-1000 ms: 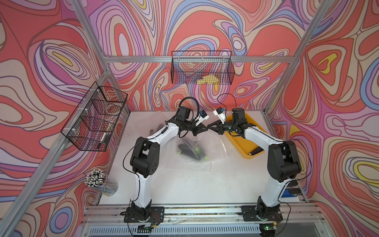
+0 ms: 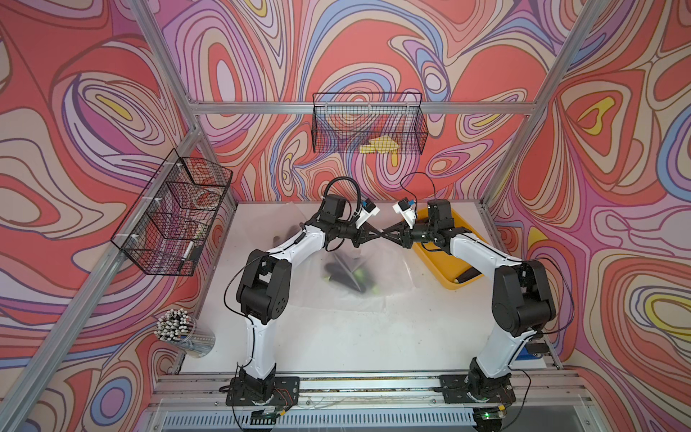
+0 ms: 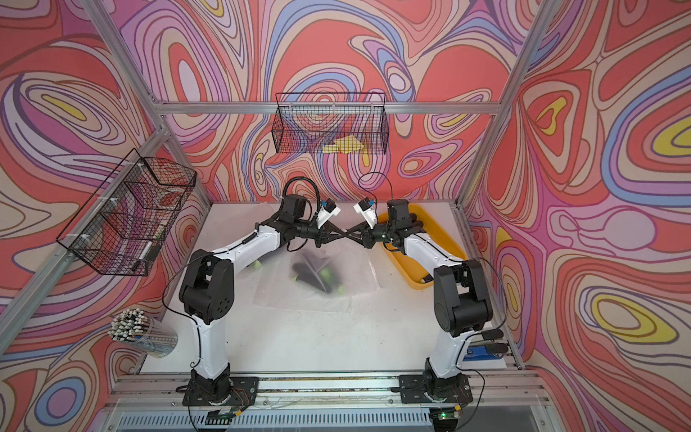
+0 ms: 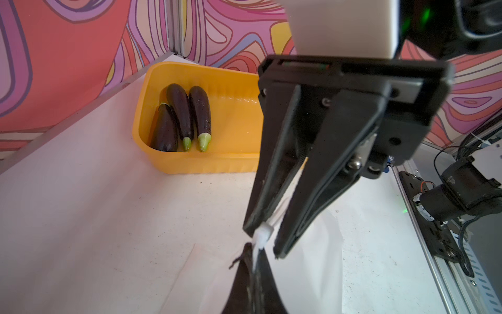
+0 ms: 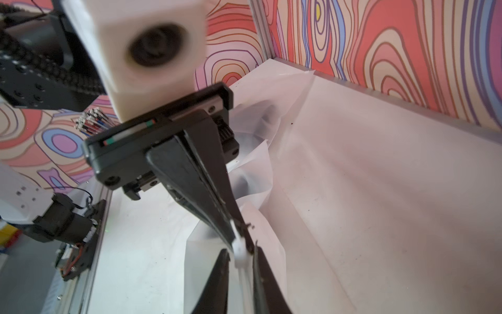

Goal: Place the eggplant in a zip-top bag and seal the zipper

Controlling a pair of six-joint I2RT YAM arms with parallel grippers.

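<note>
A translucent zip bag lies mid-table with dark, green-tipped shapes inside. My two grippers meet above it at the centre. My left gripper is shut on a white zipper piece, as the left wrist view shows. My right gripper is part open around that same piece, its fingertips just beside it and close to the left fingertips. In the right wrist view more bags lie behind, toward the left of the table.
A yellow bin with several eggplants stands at the back right. Wire baskets hang left and back, and a cup of pens stands front left. The front middle of the table is bare.
My right gripper and arm have shifted slightly right and toward the front. The left arm and the bag look unchanged.
</note>
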